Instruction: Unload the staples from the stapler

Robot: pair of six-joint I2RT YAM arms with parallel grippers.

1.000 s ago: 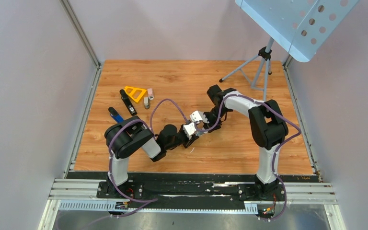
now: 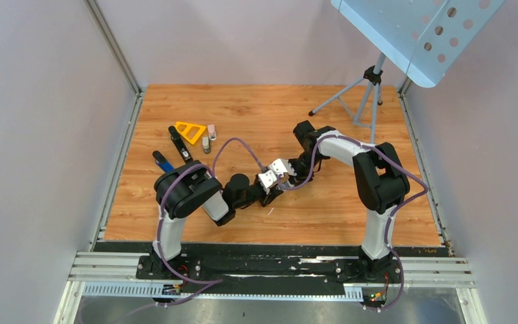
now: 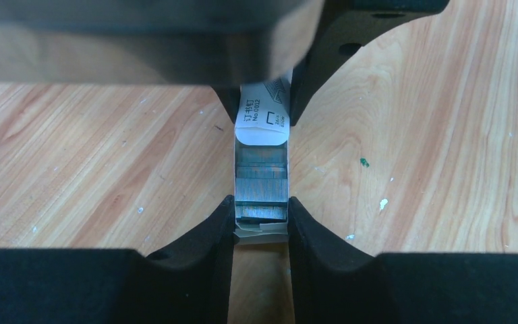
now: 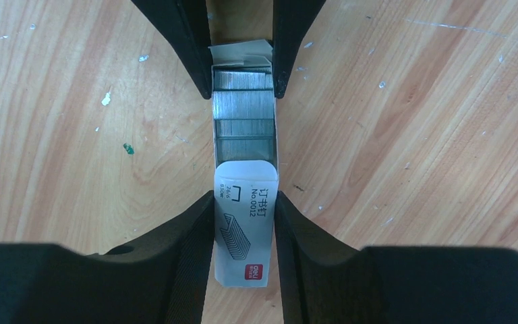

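Observation:
A small open staple box (image 3: 261,175) with rows of silver staples and a white printed lid (image 4: 245,223) is held between both grippers near the table's middle. My left gripper is shut on the box's open end, where a paper flap shows. My right gripper is shut on the lidded end. In the top view the two wrists meet over the box and hide most of it. Which of the objects at the left is the stapler, I cannot tell for sure.
At the left lie a black tool (image 2: 179,143), a blue-and-black tool (image 2: 164,163), a yellow triangular piece (image 2: 191,130) and small pink and grey blocks (image 2: 212,131). A tripod stand (image 2: 373,108) occupies the back right. The front middle of the table is mostly clear.
Both arms have shifted very slightly, the right one toward the front. The grippers remain together around the box.

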